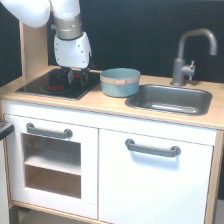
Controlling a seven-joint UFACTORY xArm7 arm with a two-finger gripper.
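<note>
The white robot arm reaches down from the upper left, and its gripper (pixel 77 77) hangs with dark fingers low over the right part of the black stovetop (pixel 48 84). Just to the right of the fingers stands a blue-green pot (pixel 121 83), upright on the wooden counter between stove and sink. A gap shows between most of the hand and the pot; whether a fingertip touches its left side is too small to tell. The fingers are dark against a dark background, so their opening is unclear.
A sink (pixel 170 99) with a grey faucet (pixel 184 58) lies to the right of the pot. Below the wooden counter (pixel 100 102) are a cabinet with an opening at the left (pixel 52 165) and a white door (pixel 150 180) with a dark handle.
</note>
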